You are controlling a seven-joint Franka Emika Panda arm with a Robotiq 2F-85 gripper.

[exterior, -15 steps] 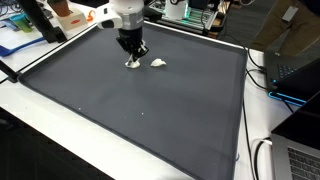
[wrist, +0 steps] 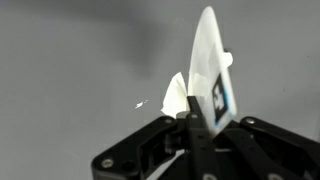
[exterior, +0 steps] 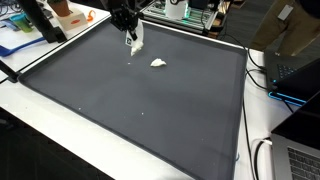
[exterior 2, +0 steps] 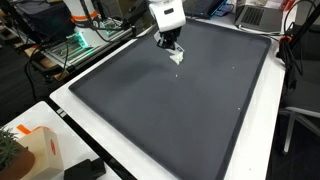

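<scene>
A crumpled white wrapper-like piece (wrist: 207, 60) with blue and dark print is pinched in my gripper, which is shut on it. It stands up from the fingertips with one pale flap to the left. In exterior view 1 this held piece (exterior: 136, 42) hangs below the gripper (exterior: 130, 28) over the far part of the dark board. Exterior view 2 shows the same piece (exterior 2: 177, 56) under the fingers. A second small white piece (exterior: 158, 62) lies on the board to the right, partly hidden behind the held one in the wrist view.
The dark grey board (exterior: 150, 110) is broad and mostly bare. Laptops (exterior: 297, 130) and cables stand at its right in exterior view 1. Pots and other clutter (exterior: 70, 14) sit past its far left corner.
My gripper has risen away from the board, and the white piece has come up with it. The second white piece on the right has stayed in place.
</scene>
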